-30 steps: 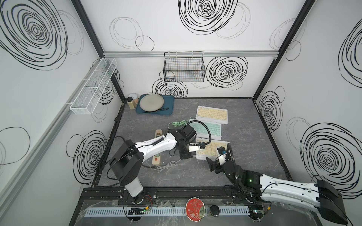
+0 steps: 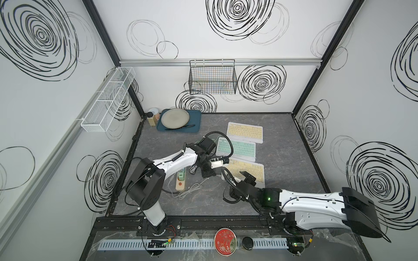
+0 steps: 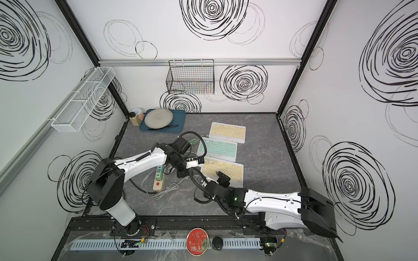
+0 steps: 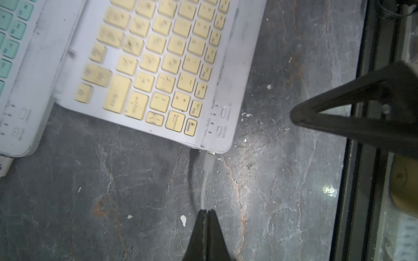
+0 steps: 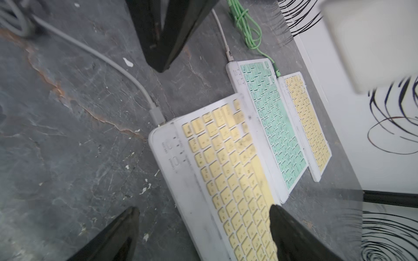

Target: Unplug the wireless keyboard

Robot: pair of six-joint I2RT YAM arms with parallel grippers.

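Observation:
The nearest keyboard (image 4: 150, 61) is white with yellow keys, and a pale cable's plug (image 4: 209, 161) sits in its corner. In the right wrist view, that plug (image 5: 157, 116) meets the keyboard's edge. My left gripper is shut in front of the trailing cable; nothing clearly shows between its fingers. The right wrist view has its dark tip (image 5: 161, 67) just above the plug, apart from the cable. My right gripper stands open over the near keyboard, its fingers (image 5: 117, 235) spread wide and empty.
A teal-keyed keyboard (image 5: 274, 117) and another yellow-keyed one (image 5: 307, 113) lie beyond, both with cables. A power strip (image 2: 180, 182) and coiled cable (image 2: 189, 191) lie to the left. A tray (image 2: 196, 121) with a plate stands at the back left. Table room on the right is clear.
My right arm has swung left toward the keyboard's plug end. My left arm has drawn back slightly to the left. The keyboards appear unmoved.

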